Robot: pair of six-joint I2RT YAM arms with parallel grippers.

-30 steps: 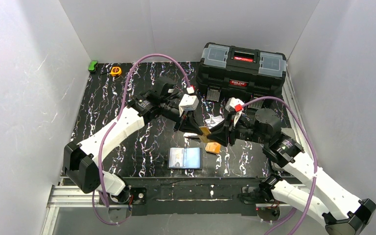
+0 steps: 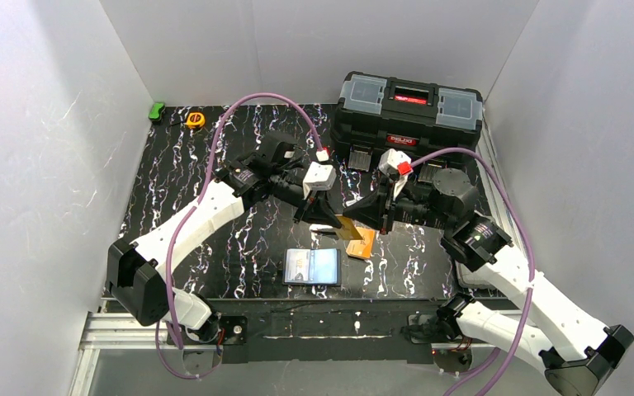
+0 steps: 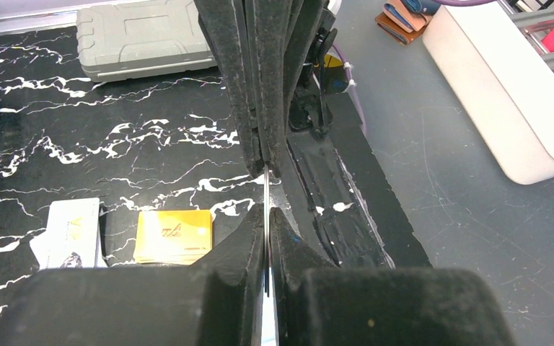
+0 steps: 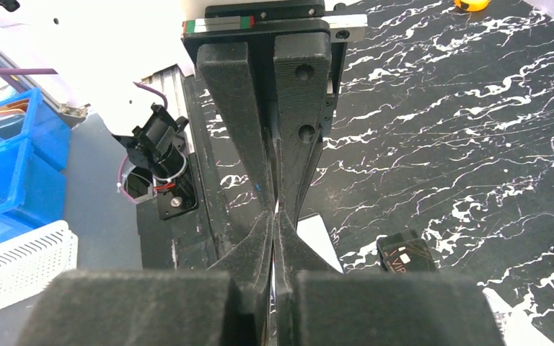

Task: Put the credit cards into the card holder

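Note:
A thin gold card (image 2: 347,228) stands between my two grippers in the top view. My left gripper is shut on it; the card's narrow edge runs upward between the fingertips. Facing it, my right gripper is shut, its tips right at the card's far end, and whether they touch it I cannot tell. The open card holder (image 2: 312,266), with clear pockets, lies below on the table. A pile of gold cards (image 3: 173,235) rests flat, with white cards (image 3: 72,229) beside it. A black card (image 4: 406,252) lies on the marble.
A black toolbox (image 2: 407,113) stands at the back right. An orange tape measure (image 2: 195,120) and a green object (image 2: 157,112) sit at the far left. The marble table is clear around the holder's left side.
My right gripper has shifted a little toward the back and left, so more of the gold card's lower right part shows. The left arm and the holder have stayed almost still.

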